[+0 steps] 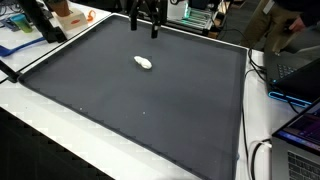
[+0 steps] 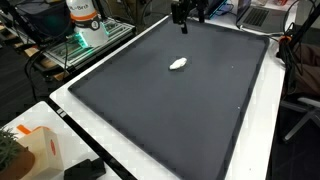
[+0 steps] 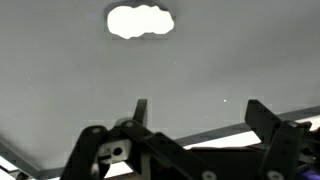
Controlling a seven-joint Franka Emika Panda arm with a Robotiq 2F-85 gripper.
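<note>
A small white, rounded, elongated object lies on the dark grey board, towards its far side. Exterior view 2 has the same white object near the board's middle, towards its far side, and the wrist view puts the white piece at the top edge of the picture. My gripper is open above the board's far side, apart from the object. Between its widely spaced fingers grey surface, the board's dark edge and a strip of white table show in the wrist view.
The grey board is otherwise bare, with a white table edge around it. A laptop and cables are at the right. Bottles and boxes crowd the back left.
</note>
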